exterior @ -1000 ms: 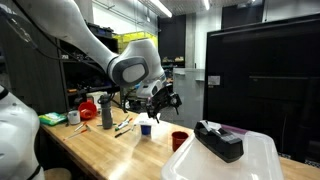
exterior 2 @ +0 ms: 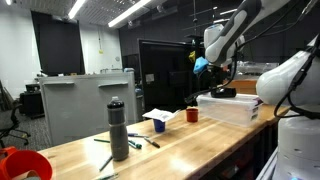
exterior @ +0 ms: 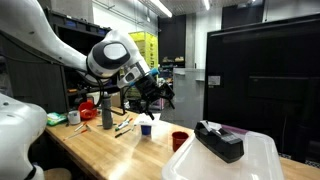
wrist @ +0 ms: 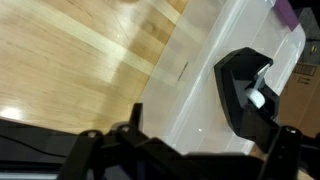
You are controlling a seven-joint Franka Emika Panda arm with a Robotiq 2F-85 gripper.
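Observation:
My gripper (exterior: pixel 157 97) hangs in the air above the table, open, with nothing between its fingers. In exterior view 1 a blue cup (exterior: pixel 146 129) stands on the wooden table below it, and a dark red cup (exterior: pixel 180 140) stands further right. Exterior view 2 shows both the blue cup (exterior 2: pixel 159 125) and the red cup (exterior 2: pixel 193 115) clear of the gripper. A black open container (wrist: pixel 246 88) with a white item inside rests over the pale bin (wrist: pixel 185 95) in the wrist view.
A dark grey bottle (exterior 2: pixel 118 130) stands near several pens or tools on the table. Off to the left is a red container (exterior 2: pixel 27 163). The white bin (exterior: pixel 258 157) fills the right side. Bare wood (wrist: pixel 75 70) lies beside the bin.
Over the last second my arm has swung left in exterior view 1, its wrist tilting and the gripper moving slightly left. The cups and the black container have stayed put.

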